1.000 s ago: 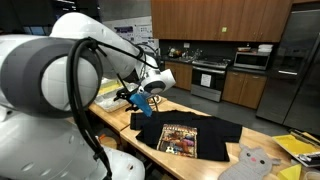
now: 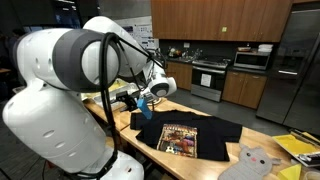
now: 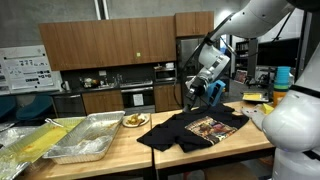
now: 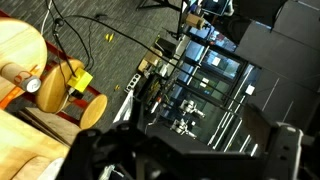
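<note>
My gripper appears in the wrist view as two dark fingers at the lower edge, standing apart with nothing visible between them. From the exterior views, the end of the arm (image 2: 155,80) hangs over the left part of the table, with a blue patch (image 2: 143,105) just below it. A dark cloth (image 2: 215,130) lies spread across the wooden table, below and beside the arm's end. On that cloth rests a flat, colourful printed piece (image 2: 178,140). The gripper's fingertips are too small to make out in the exterior views.
A grey flat shape (image 2: 250,163) lies at the table's near right in exterior view 1. Across the table, exterior view 2 has a metal tray (image 3: 90,135), a yellow-lined tray (image 3: 45,140) and a plate of food (image 3: 135,120). Bare wood shows between plate and cloth.
The arm's near links have swung to the right in exterior view 1, and its end has shifted slightly. The cloth and printed piece lie as before.
</note>
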